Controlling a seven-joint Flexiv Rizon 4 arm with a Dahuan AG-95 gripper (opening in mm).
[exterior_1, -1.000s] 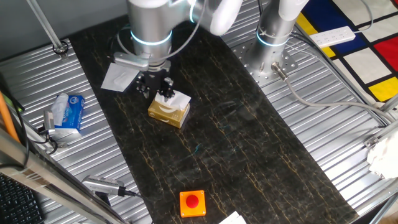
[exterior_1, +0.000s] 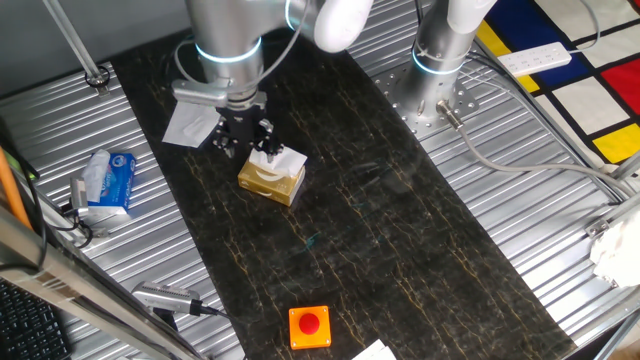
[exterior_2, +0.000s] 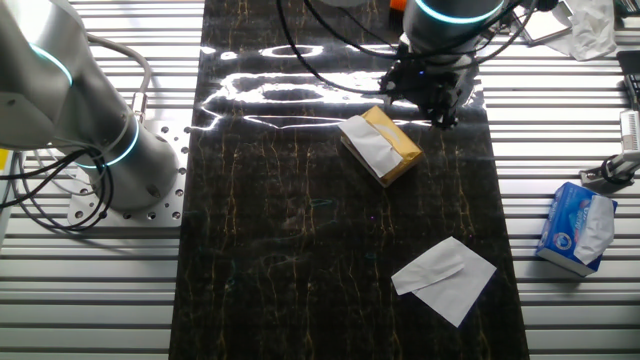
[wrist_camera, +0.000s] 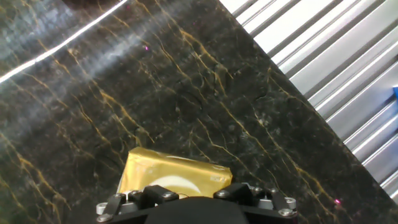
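A gold tissue pack (exterior_1: 268, 186) lies on the dark marbled board, a white tissue (exterior_1: 284, 161) sticking out of its top. In exterior view 1 my gripper (exterior_1: 249, 150) hangs beside the pack's upper left edge. Exterior view 2 has the gripper (exterior_2: 432, 112) just past the pack's (exterior_2: 402, 146) upper right side. At the bottom of the wrist view, the fingers (wrist_camera: 157, 195) stand apart, and the gold pack (wrist_camera: 174, 172) shows beyond them. My gripper is open; I see nothing held. Its own body hides part of the pack there.
A flat white sheet (exterior_2: 447, 280) lies on the board near the gripper's side. An orange box with a red button (exterior_1: 310, 327) sits at the board's near end. Off the board is a blue tissue box (exterior_1: 112, 184). The board's middle (exterior_1: 370, 230) is clear.
Over the last second, the arm has shifted a little to the left in exterior view 1, its gripper moving only slightly. The gold pack and the other objects have stayed in place.
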